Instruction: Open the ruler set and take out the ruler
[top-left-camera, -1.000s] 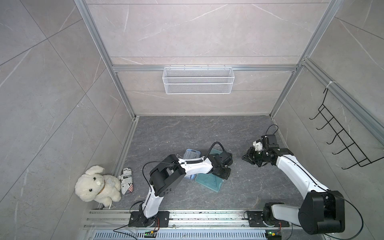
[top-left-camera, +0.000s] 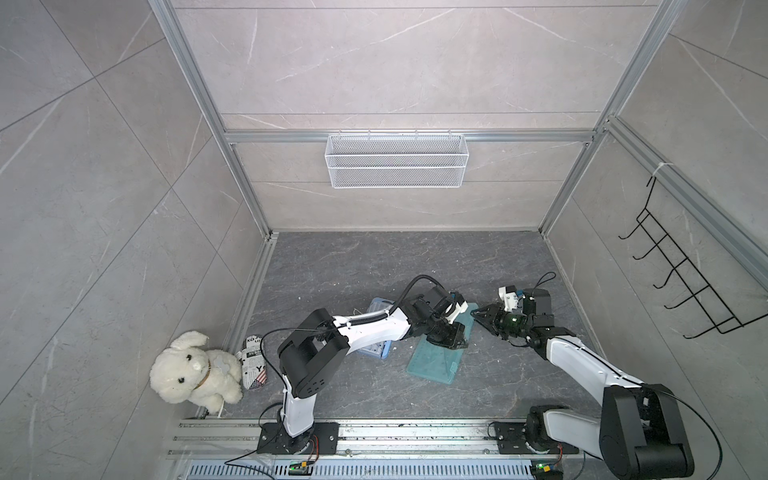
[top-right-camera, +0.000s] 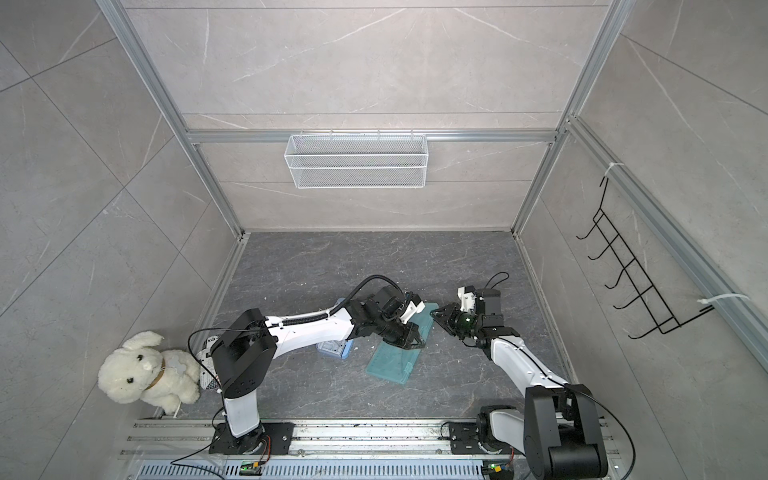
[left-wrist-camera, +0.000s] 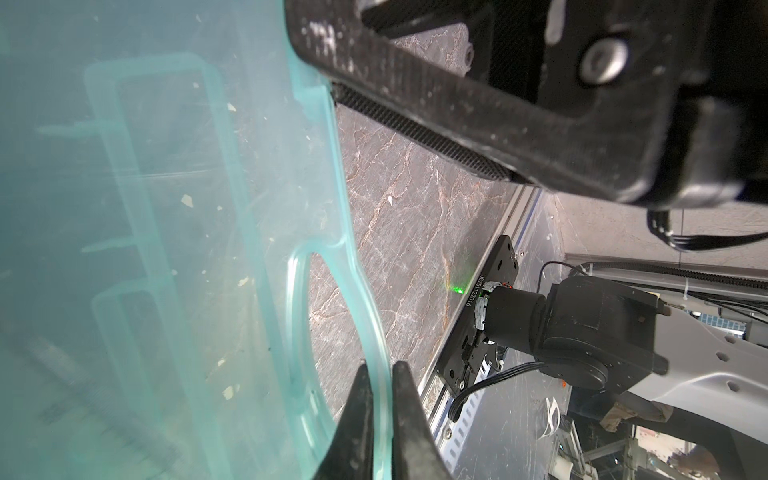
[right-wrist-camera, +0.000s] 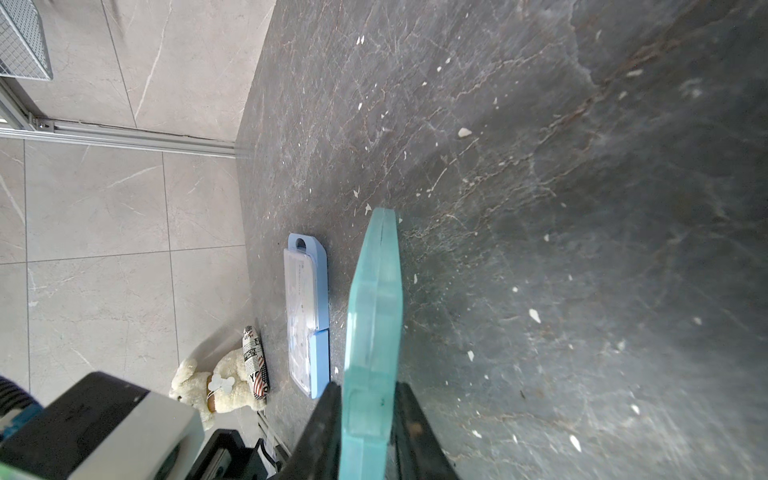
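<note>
A flat, translucent teal case (top-left-camera: 433, 361), likely the ruler set, is held tilted up off the floor. In the left wrist view its broad face (left-wrist-camera: 184, 200) fills the left side, showing moulded slot outlines and a looped handle. My left gripper is shut on that handle's rim. At the case's other end, my right gripper stands part open, with the case's narrow edge (right-wrist-camera: 374, 312) between its fingers. Whether those fingers touch it is unclear. No separate ruler can be made out.
A blue box with a clear lid (right-wrist-camera: 304, 320) lies on the floor, partly under my left arm in the top views. A white plush toy (top-left-camera: 192, 372) and a printed pouch (top-left-camera: 254, 361) sit at far left. The floor behind the case is clear.
My left gripper has carried the teal case to the right. My right gripper has moved left to meet it, and the case now reaches between its fingers.
</note>
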